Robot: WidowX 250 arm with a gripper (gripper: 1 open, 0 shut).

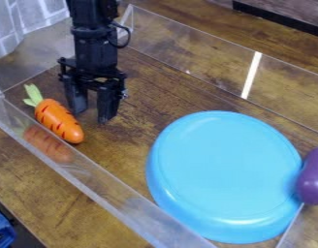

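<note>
My black gripper [92, 95] points down at the back left, low over the wooden floor of the enclosure, just right of and behind an orange toy carrot [59, 122] with a green top. Its two fingers look apart, with nothing clearly visible between them.
A large light-blue plate [220, 176] fills the right foreground, with a purple object [312, 177] at its right edge. Clear walls [123, 201] border the area. A blue item [1, 231] sits outside at the lower left. Bare wood lies between gripper and plate.
</note>
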